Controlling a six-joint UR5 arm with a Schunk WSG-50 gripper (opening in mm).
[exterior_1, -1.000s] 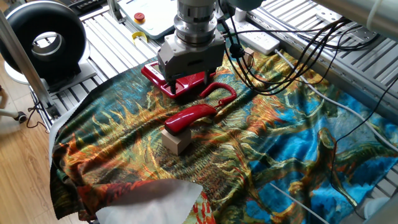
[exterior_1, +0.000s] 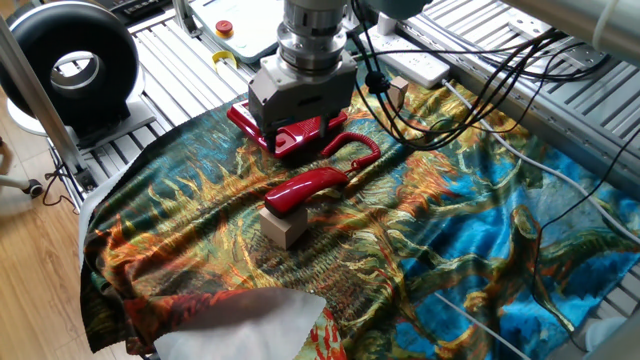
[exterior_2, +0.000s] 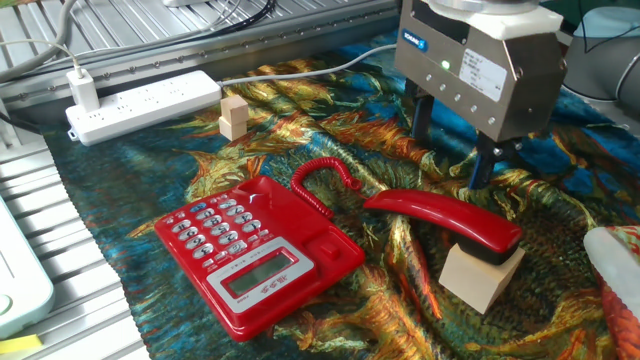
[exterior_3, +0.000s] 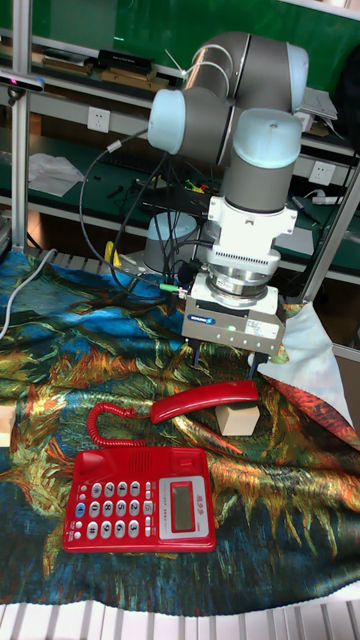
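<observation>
A red desk telephone base (exterior_2: 200, 240) with grey keys and a small display lies on the patterned cloth. Its red handset (exterior_2: 440, 212) is off the base, one end propped on a pale wooden block (exterior_2: 480, 275) and the other end low by the cloth. A coiled red cord (exterior_2: 318, 185) joins the two. My gripper (exterior_2: 452, 150) hangs above the cloth with its two dark fingers wide apart, open and empty. In the third exterior view the gripper (exterior_3: 226, 364) is behind and above the handset (exterior_3: 202, 399), not touching it.
A white power strip (exterior_2: 145, 108) and small stacked wooden blocks (exterior_2: 233, 117) stand beyond the phone. Dark cables (exterior_1: 470, 95) hang beside the arm. The patterned cloth (exterior_1: 440, 270) is wrinkled, with a folded-over pale corner (exterior_1: 245, 325). Open cloth lies around the handset.
In the first exterior view my gripper has shifted slightly to the left and down, its fingers still apart. The phone, handset and block have stayed put.
</observation>
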